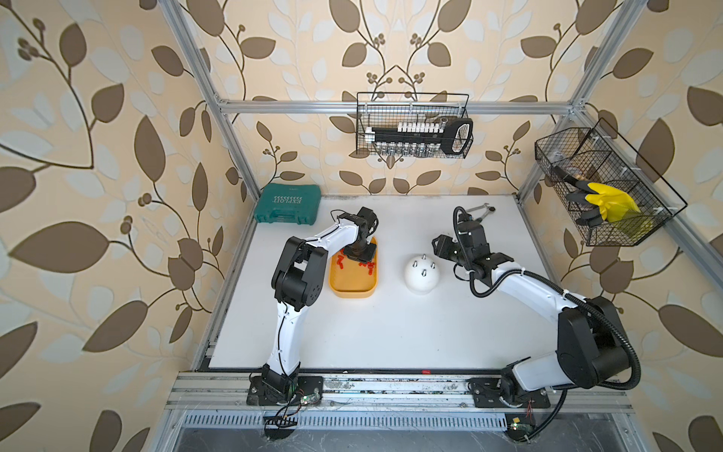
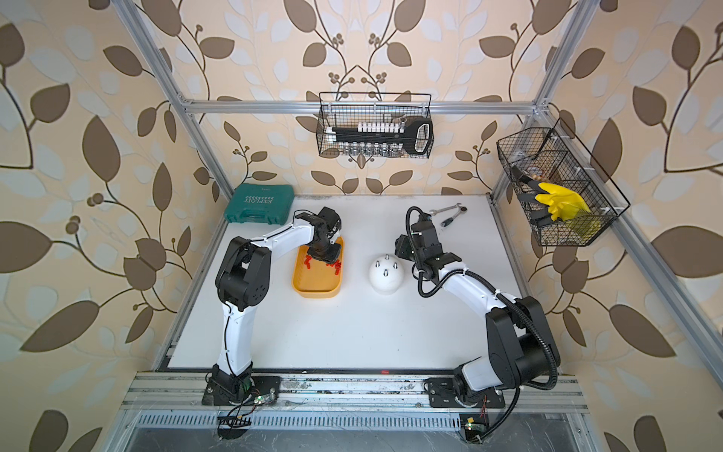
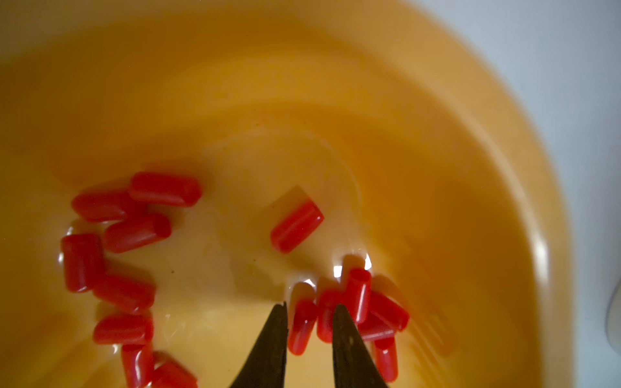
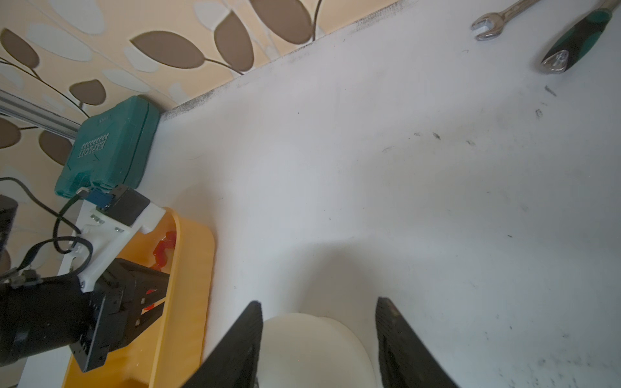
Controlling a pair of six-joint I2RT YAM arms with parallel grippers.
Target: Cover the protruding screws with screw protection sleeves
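An orange tray (image 1: 353, 284) holds red sleeves (image 3: 295, 226) in two groups and a single one apart. My left gripper is open, pointing down into the tray, with one sleeve seen between its fingertips at the cluster on the right of the left wrist view. A white dome (image 2: 385, 281) with several upright protruding screws (image 2: 385, 271) stands right of the tray; in the top views I see no red on them. My right gripper is open above and beside the dome, with nothing held.
A green case (image 1: 287, 205) lies at the back left, wrenches (image 4: 499, 19) at the back right. Wire baskets (image 1: 412, 113) hang on the frame. The front of the table (image 1: 421, 335) is clear.
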